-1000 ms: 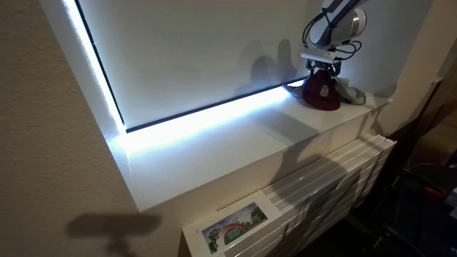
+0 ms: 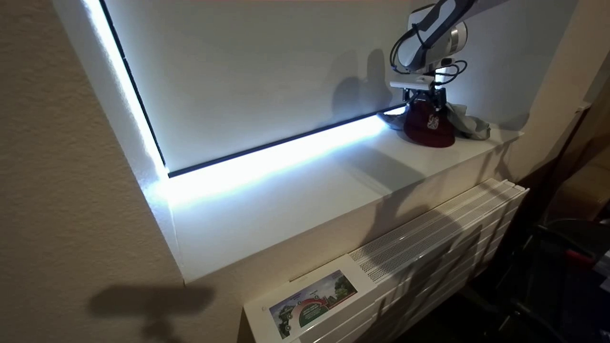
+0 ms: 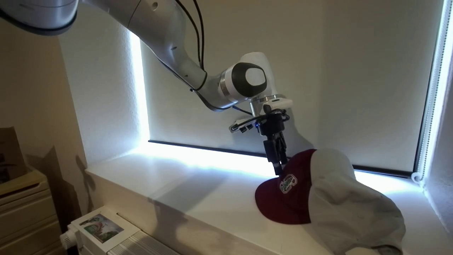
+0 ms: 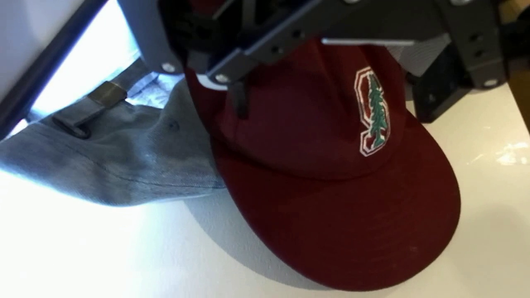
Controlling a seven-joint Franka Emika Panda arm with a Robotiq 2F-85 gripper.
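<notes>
A dark red cap [image 2: 429,126] sits on the windowsill with its brim down, a white-edged S and green tree logo on its front. In the wrist view the red cap [image 4: 318,119] fills the middle, its brim pointing down the picture. My gripper [image 2: 423,104] is over the crown, open, its fingers [image 4: 239,102] spread wide on either side of the cap's upper part. Whether they touch the cloth cannot be told. Seen in exterior view 2, the gripper [image 3: 279,168] reaches down at the crown's left side.
A blue-grey denim cap [image 4: 144,144] lies against the red cap, near the blind. Pale grey cloth, probably another cap [image 3: 352,204], lies on its other side. The rest of the windowsill [image 2: 274,211] is clear. Below it stands a white radiator [image 2: 423,240].
In exterior view 1 my gripper has shifted left and slightly down over the red cap. The caps look almost unmoved.
</notes>
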